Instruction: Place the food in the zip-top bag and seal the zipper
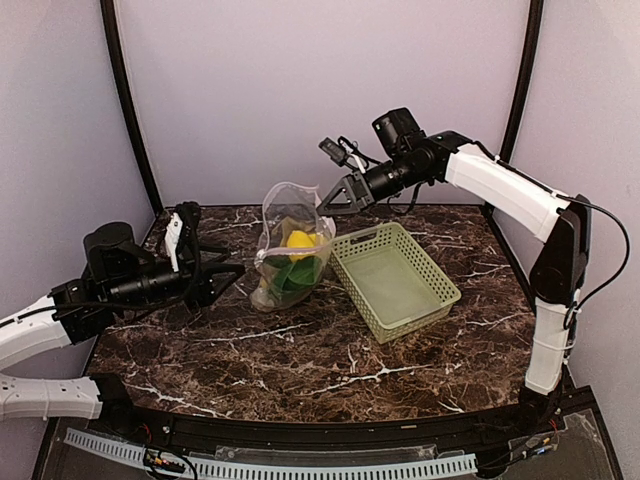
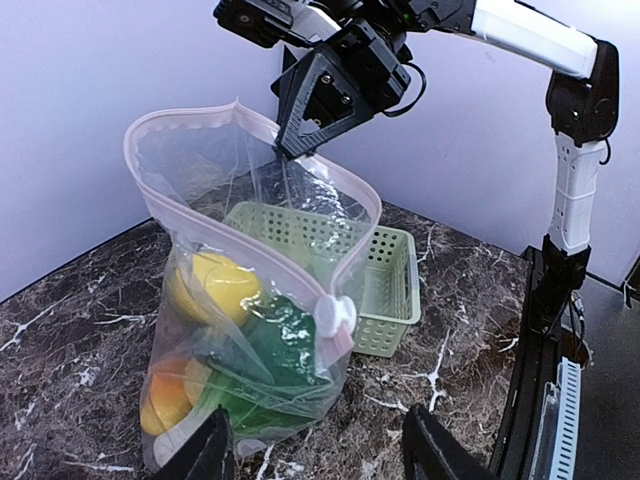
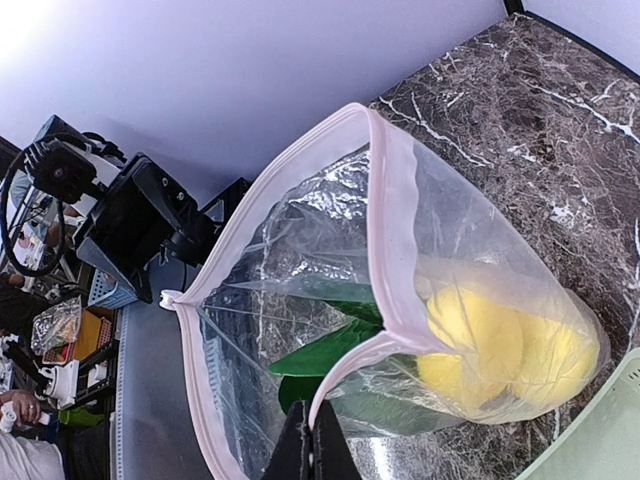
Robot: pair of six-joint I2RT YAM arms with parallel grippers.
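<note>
The clear zip top bag (image 1: 270, 250) stands on the table with its mouth wide open, its pink-edged zipper parted. Inside lie a yellow food item (image 2: 212, 287), green leaves (image 1: 290, 272) and an orange item (image 2: 170, 395) low in the bag. The white zipper slider (image 2: 335, 315) sits at one corner of the mouth. My right gripper is shut on the bag's rim, holding it up. To the left of the bag, my left gripper (image 1: 228, 272) is open, apart from it, with nothing between its fingers.
An empty pale green basket (image 1: 395, 280) stands right of the bag, close beside it. The front of the marble table (image 1: 300, 370) is clear, as is the far right part.
</note>
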